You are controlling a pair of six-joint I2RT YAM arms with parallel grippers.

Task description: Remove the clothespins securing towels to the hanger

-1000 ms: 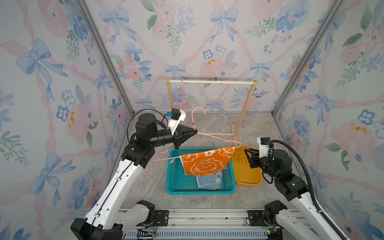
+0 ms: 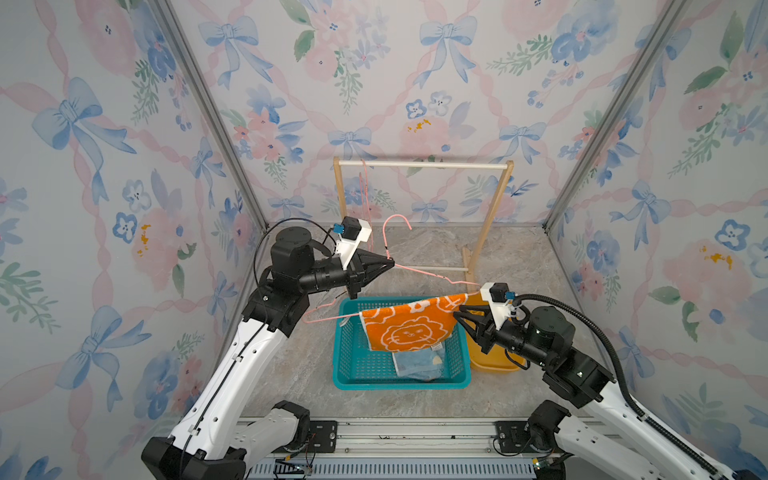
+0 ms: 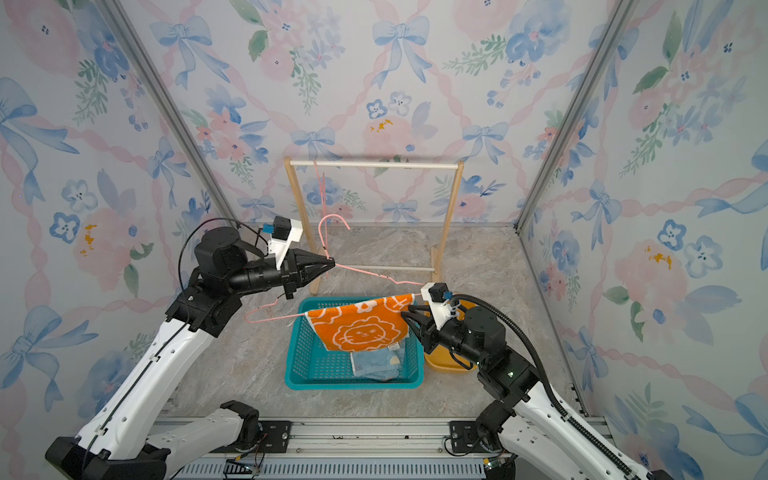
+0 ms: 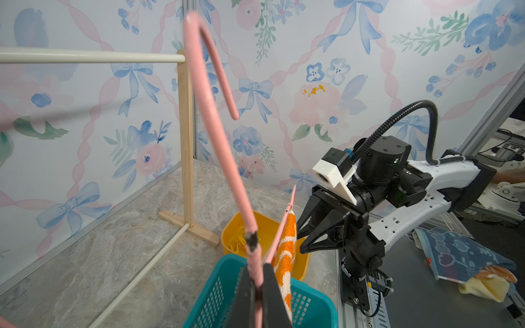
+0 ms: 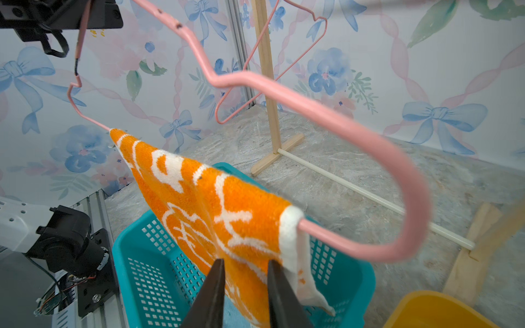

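My left gripper [image 2: 390, 261] is shut on the neck of the pink hanger [image 4: 229, 164], holding it above the teal basket [image 2: 344, 383]. Over the hanger's lower bar drapes the orange towel [image 2: 416, 324], patterned in white, its lower part hanging over the basket. My right gripper stands open by the towel's right end; in its wrist view the fingers [image 5: 214, 292] are in front of the orange cloth. Whether they touch it I cannot tell. No clothespin shows on the towel in these views. Yellow clothespins [image 4: 237, 243] lie in the yellow bin [image 2: 497, 361].
A light blue cloth [image 2: 419, 364] lies in the basket. Behind stands a wooden rack [image 2: 424, 165] with another pink hanger [image 5: 224, 109] on its left side. Right of the rack base, the floor [image 2: 520, 264] is clear.
My right gripper has moved left from above the yellow bin to the towel's right end. The left arm, hanger and towel have stayed in place.
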